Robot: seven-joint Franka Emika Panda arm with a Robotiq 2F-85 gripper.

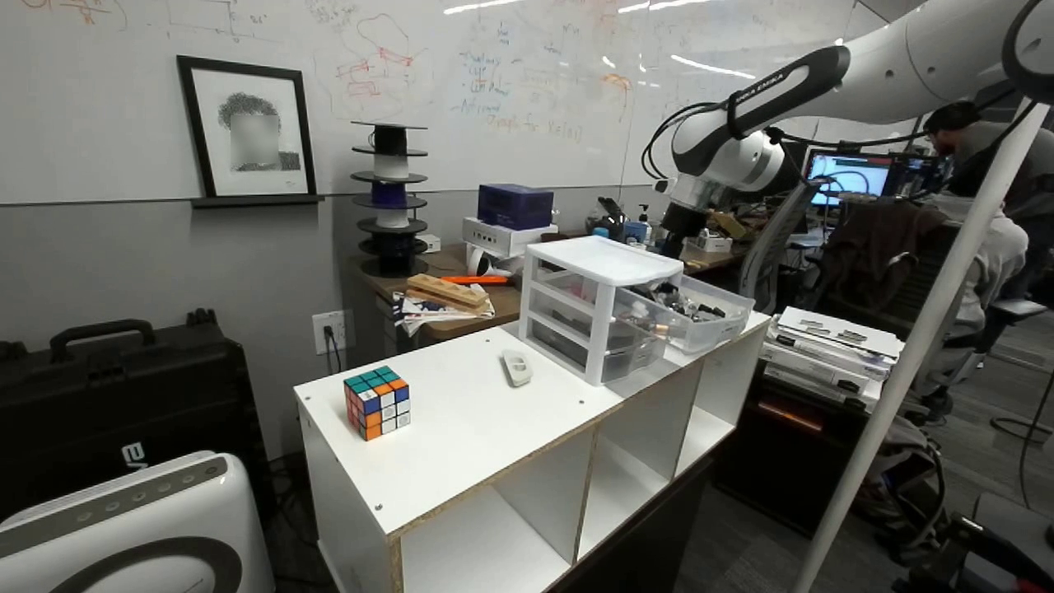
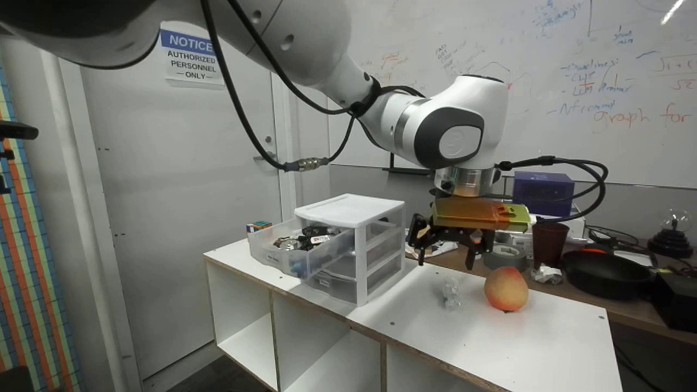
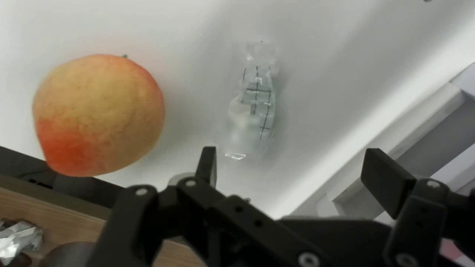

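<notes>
My gripper (image 2: 447,261) stands open above the white shelf top (image 2: 516,353), its fingers pointing down and nothing between them. In the wrist view, a crumpled clear plastic packet (image 3: 251,111) with dark lines on it lies ahead of the fingertips, apart from them. To its left is a yellow-red round fruit (image 3: 98,115). The second exterior view shows the packet (image 2: 451,294) below the gripper and the fruit (image 2: 506,288) to the right. A white drawer unit (image 2: 349,212) stands beside the gripper, its top drawer (image 2: 271,258) pulled out and filled with small dark items.
Beyond the drawer unit, a Rubik's cube (image 1: 377,403) and a small white remote-like object (image 1: 516,369) rest on the shelf's other end. A wooden desk holding a black pan (image 2: 607,271) and a dark red cup (image 2: 550,245) runs behind. Bare shelf top lies in front of the fruit.
</notes>
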